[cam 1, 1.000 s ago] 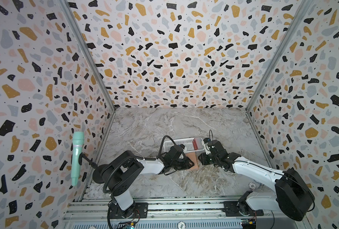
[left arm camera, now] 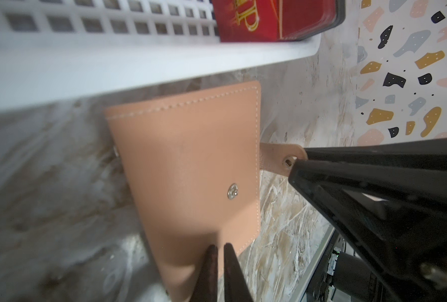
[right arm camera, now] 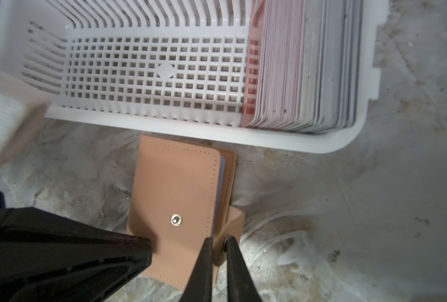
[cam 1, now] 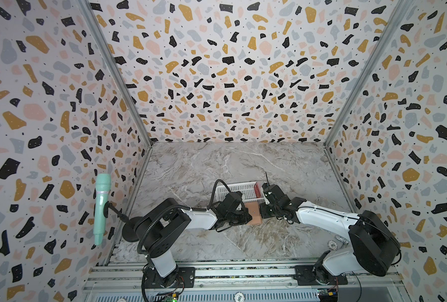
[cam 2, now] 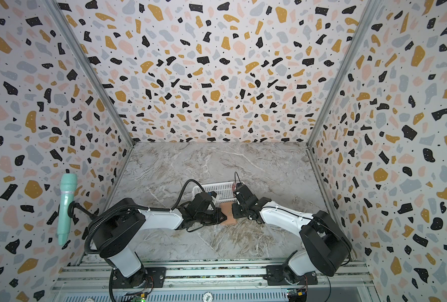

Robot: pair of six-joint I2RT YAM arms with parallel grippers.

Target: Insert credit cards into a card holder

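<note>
The tan leather card holder (left arm camera: 188,151) lies on the marble table, its stitched cover and metal snap facing up. A pale card edge (right arm camera: 219,186) shows between its covers. My left gripper is shut on the lower left part of the holder. My right gripper is at the holder's right edge, its fingertips close together around the short strap (right arm camera: 235,217); whether they press on it cannot be told. In the left wrist view, the strap's snap sits right at those dark fingers (left arm camera: 334,166).
A white plastic basket (right arm camera: 193,128) stands just behind the holder. A stack of cards (right arm camera: 303,75) fills its right end, with a red face (left arm camera: 248,20) outward; the rest is nearly bare. To the right, the marble table (right arm camera: 384,211) is clear.
Over the last second my right gripper has moved left to the holder's right edge. The holder has turned slightly, while the left arm has barely moved.
</note>
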